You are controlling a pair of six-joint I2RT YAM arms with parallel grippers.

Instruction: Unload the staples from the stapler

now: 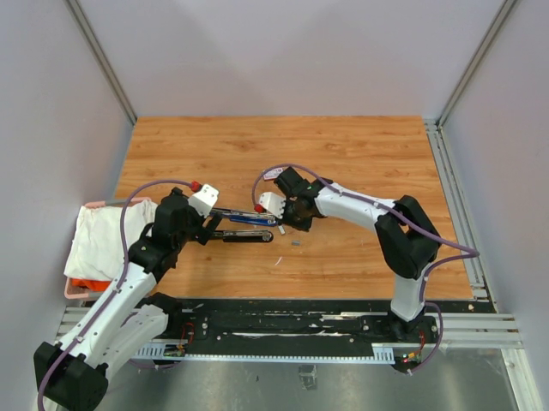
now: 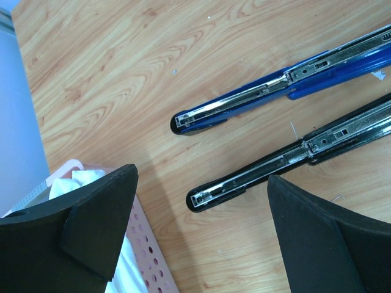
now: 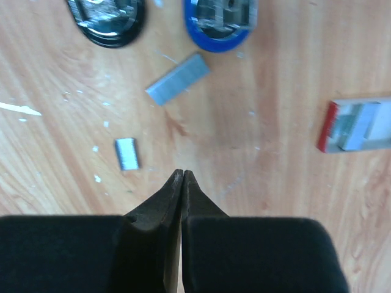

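Note:
In the right wrist view my right gripper is shut with nothing between its fingertips. The small staple strip (image 3: 126, 154) lies on the table to its left, clear of the fingers. A longer staple strip (image 3: 178, 79) rests farther up, near the ends of the black stapler (image 3: 113, 21) and the blue stapler (image 3: 220, 24). Both staplers lie opened out flat in the left wrist view, the blue stapler (image 2: 232, 101) above the black stapler (image 2: 250, 174). My left gripper stands open over the table beside them, holding nothing.
A red and white box (image 3: 360, 125) lies to the right in the right wrist view. The pink basket (image 1: 73, 291) with white cloth stands at the table's left. A white sliver (image 3: 19, 109) and crumbs are scattered about. The table's right and back are free.

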